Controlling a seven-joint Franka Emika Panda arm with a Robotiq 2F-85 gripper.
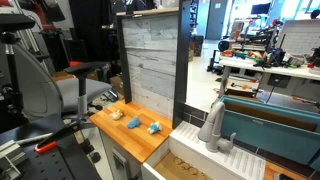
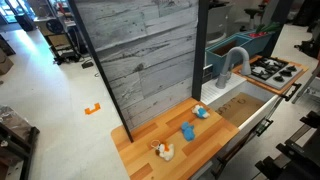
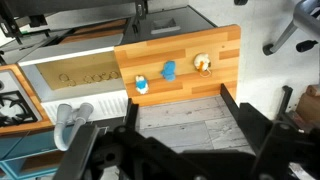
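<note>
Three small objects sit apart on the wooden counter: a whitish one with orange parts, a blue one, and a white-and-blue one nearest the sink. From above, the wrist view shows the same row, with the whitish object at right, the blue one in the middle and the white-and-blue one at left. Dark gripper parts fill the bottom of the wrist view. They blend with the black posts, so the fingers cannot be made out.
A grey plank panel backs the counter between black posts. A grey faucet rises behind the sink. Beyond it are a teal bin and a stovetop. Bare counter lies around the objects.
</note>
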